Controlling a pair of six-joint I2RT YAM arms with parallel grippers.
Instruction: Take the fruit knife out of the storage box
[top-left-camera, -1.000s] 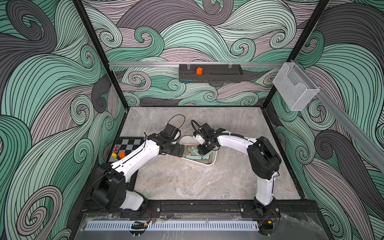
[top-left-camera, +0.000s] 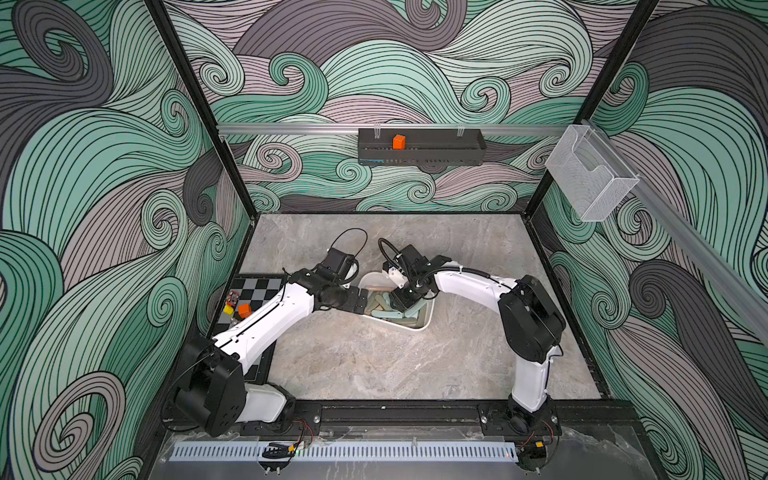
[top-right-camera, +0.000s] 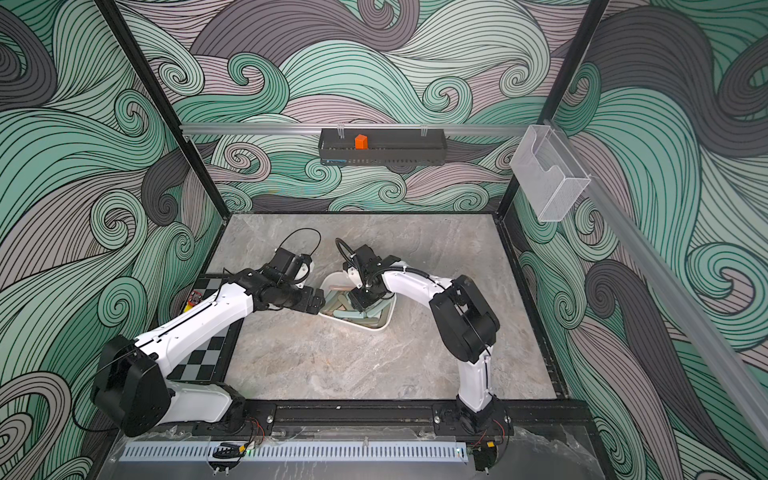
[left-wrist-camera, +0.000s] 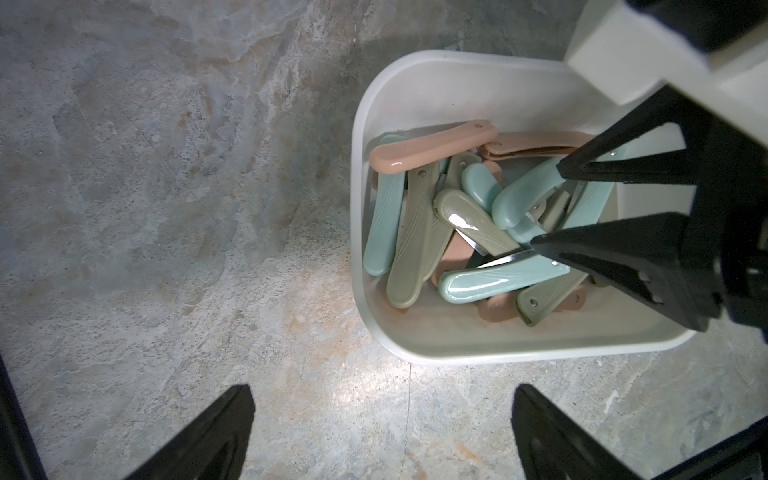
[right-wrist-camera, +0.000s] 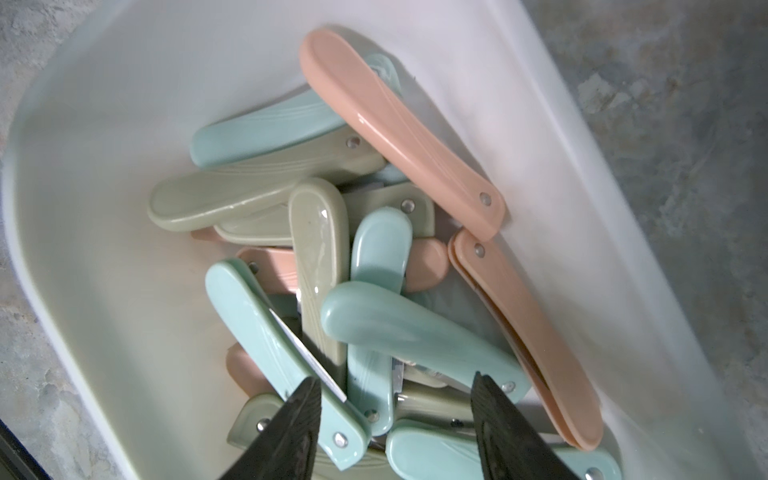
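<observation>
The white storage box (left-wrist-camera: 364, 304) holds a jumble of folding fruit knives with pink, olive and light blue handles. My right gripper is over the pile, open, its fingertips down inside the box. Between and just ahead of its fingers lie a light blue knife (right-wrist-camera: 420, 336) and another blue one beneath. A third light blue knife (right-wrist-camera: 272, 344) shows a strip of blade and runs beside the left finger. Whether the fingers touch any handle, I cannot tell. My left gripper stands open above the table, left of the box, with nothing between its fingers.
A checkered board (top-left-camera: 260, 284) with small coloured blocks is at the table's left edge. On the back rail hangs a black tray (top-left-camera: 440, 148) with an orange cube; a clear holder (top-left-camera: 592, 176) hangs at right. The front and far table areas are bare.
My left arm has shifted slightly left. The right arm's elbow has moved a little to the right and forward, while its gripper stays over the box almost in place.
</observation>
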